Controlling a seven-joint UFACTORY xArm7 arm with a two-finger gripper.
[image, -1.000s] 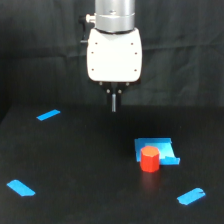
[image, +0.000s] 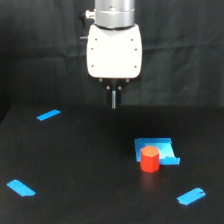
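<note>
A red, block-like object (image: 150, 159) stands on the dark table at the right of the camera view, in front of a light-blue square piece (image: 168, 152) and covering part of it. My gripper (image: 113, 104) hangs from the white arm (image: 113, 53) at the top middle, behind and to the left of the red object and well apart from it. Its narrow fingers are too small and dark to show whether they are open or shut. Nothing can be made out between them.
Blue strips lie flat on the black table (image: 90, 165): one at the back left (image: 48, 115), one at the front left (image: 21, 188) and one at the front right (image: 191, 196). The middle of the table is bare. A dark curtain (image: 40, 60) hangs behind.
The arm and gripper have shifted very slightly, the white arm sitting a little higher in view. The red object, the light-blue square and the strips have not moved.
</note>
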